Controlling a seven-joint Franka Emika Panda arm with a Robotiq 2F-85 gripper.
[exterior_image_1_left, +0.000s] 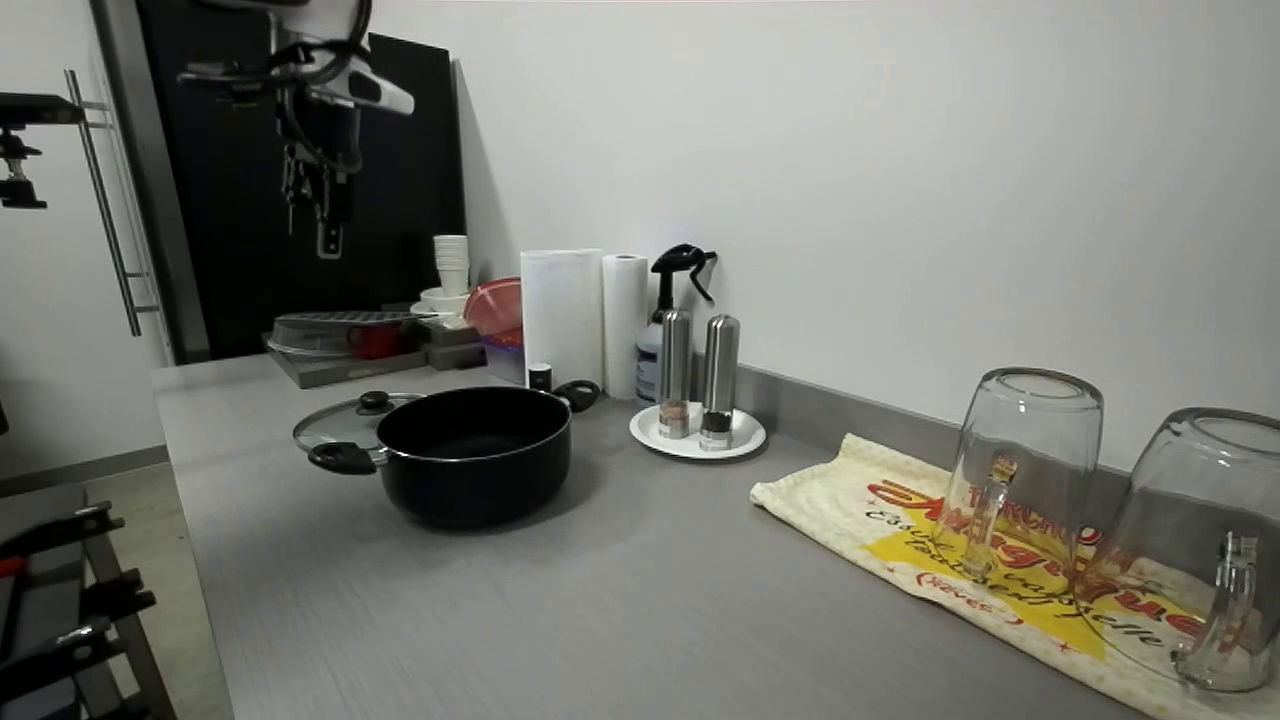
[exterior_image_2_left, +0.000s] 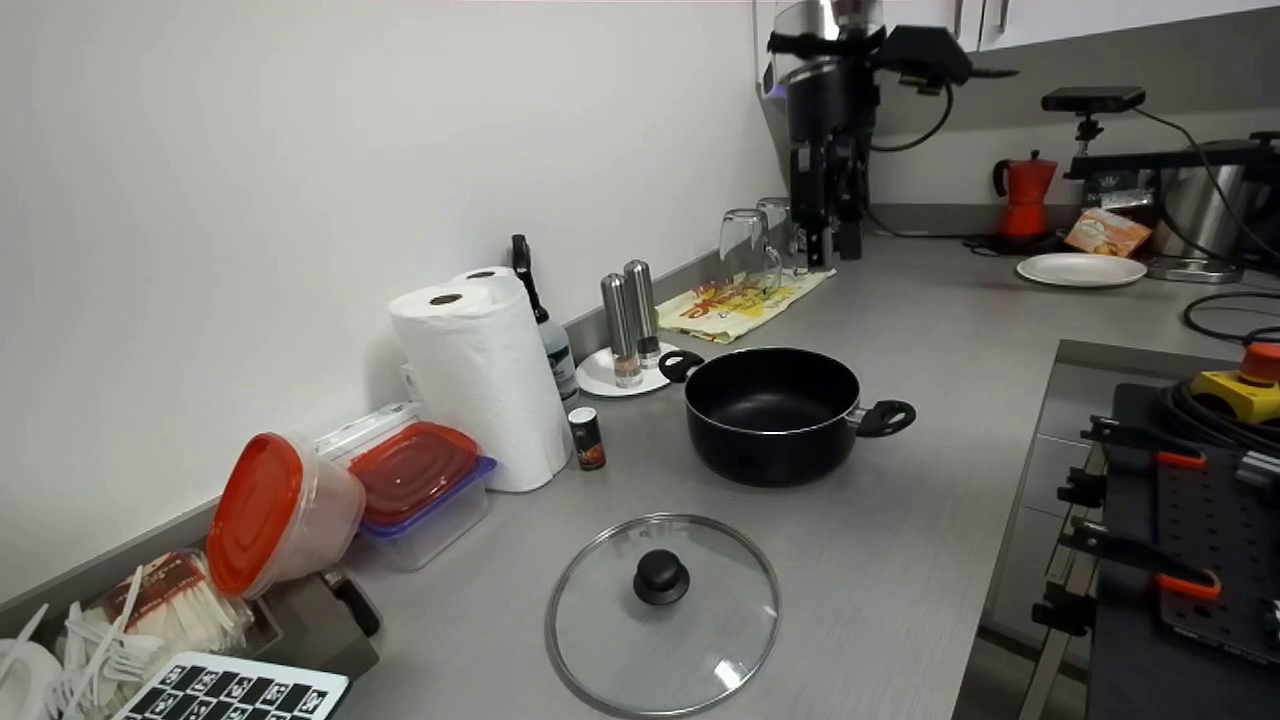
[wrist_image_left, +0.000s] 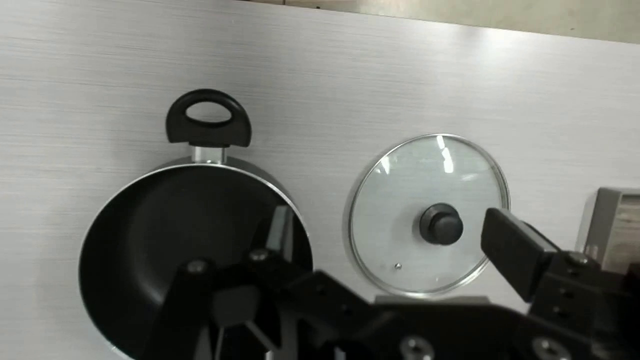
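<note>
A black two-handled pot (exterior_image_1_left: 480, 474) stands uncovered on the grey counter, its dark inside empty where it shows. Flat on the counter beside it lies a glass lid (exterior_image_2_left: 662, 624) with a metal rim and a black knob (wrist_image_left: 441, 224). High above the counter, my gripper points downward with its fingers spread wide and nothing between them. From the wrist view, one finger overlaps the pot and the other crosses the lid's edge. Part of the pot (wrist_image_left: 192, 216) is hidden behind the gripper there.
Steel mills on a white plate (exterior_image_1_left: 749, 442), a spray bottle (exterior_image_1_left: 649, 358) and paper towels (exterior_image_1_left: 561, 318) line the wall. Glass mugs (exterior_image_1_left: 1032, 468) rest upside down on a printed cloth (exterior_image_1_left: 864, 528). Plastic containers (exterior_image_2_left: 414, 480) stand behind the lid. Counter space in front of the pot is clear.
</note>
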